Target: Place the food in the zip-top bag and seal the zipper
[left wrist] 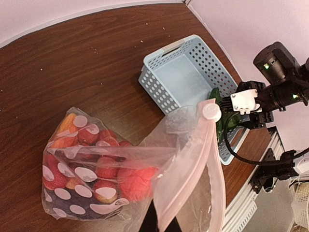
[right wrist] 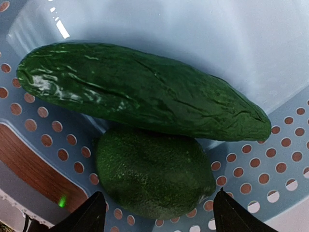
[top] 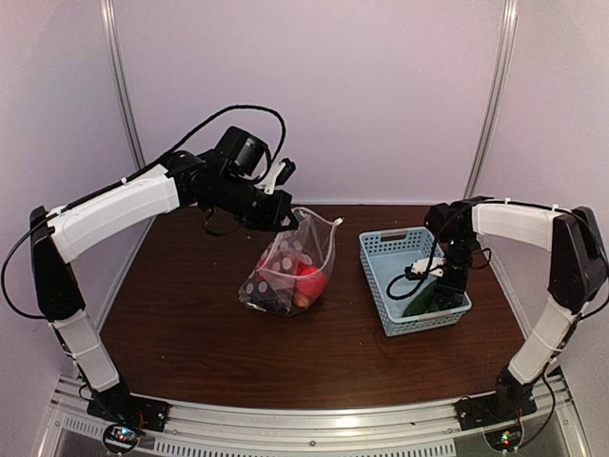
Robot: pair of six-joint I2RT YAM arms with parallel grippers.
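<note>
My left gripper point(top: 284, 211) is shut on the rim of the translucent zip top bag point(top: 285, 286), holding it up open. Red fruit point(left wrist: 136, 182) and other round produce lie inside it. My right gripper point(top: 445, 290) is down in the blue basket point(top: 381, 295), its fingers apart over a dark green avocado-like item point(right wrist: 153, 169), with nothing seen held. A cucumber point(right wrist: 140, 89) lies beside that item, above it in the right wrist view.
The basket stands on the right of the wooden table; its back part is empty. The table's left and front are clear. Walls enclose the back and sides.
</note>
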